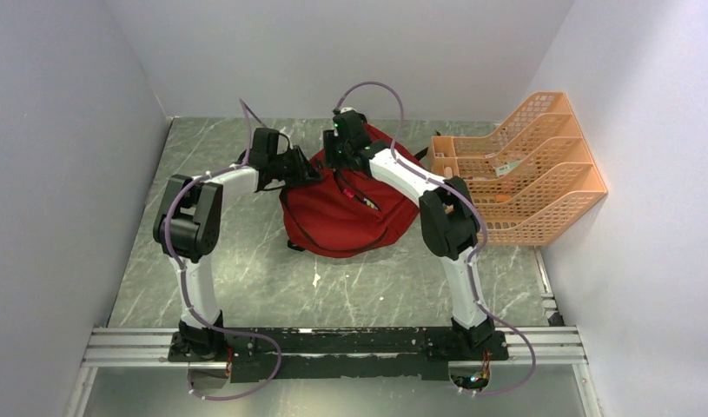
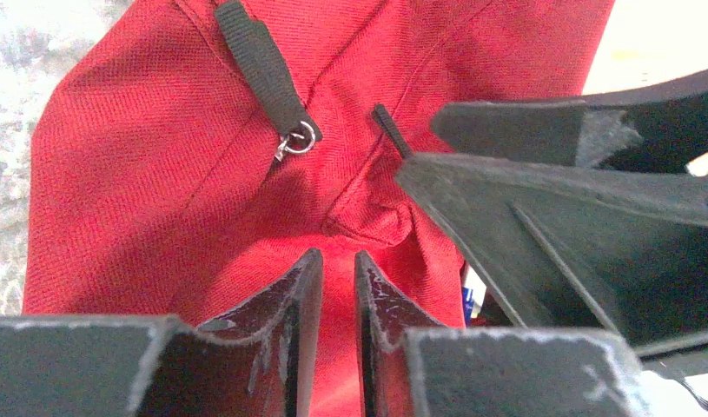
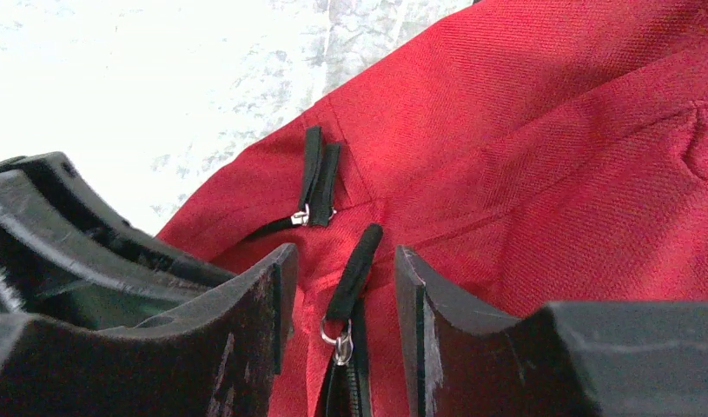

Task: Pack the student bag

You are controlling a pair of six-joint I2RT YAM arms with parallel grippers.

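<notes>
A red bag (image 1: pixel 341 221) lies on the floor. Two black zip pulls show on it: one pull (image 3: pixel 320 178) near the edge, another pull (image 3: pixel 354 274) beside a seam. That second pull appears between the fingers of my right gripper, which stands open and not closed on it. At the bag's upper left, my left gripper is open by a narrow gap, with red fabric seen through it. In the left wrist view, the right fingers (image 2: pixel 506 182) cover part of the second pull. The two grippers are close together.
An orange basket (image 1: pixel 541 221) with tiers stands at the right, small items inside. Through a slit in the bag, colourful contents (image 1: pixel 360 199) are visible. The grey floor (image 1: pixel 246 278) is clear at the front and left.
</notes>
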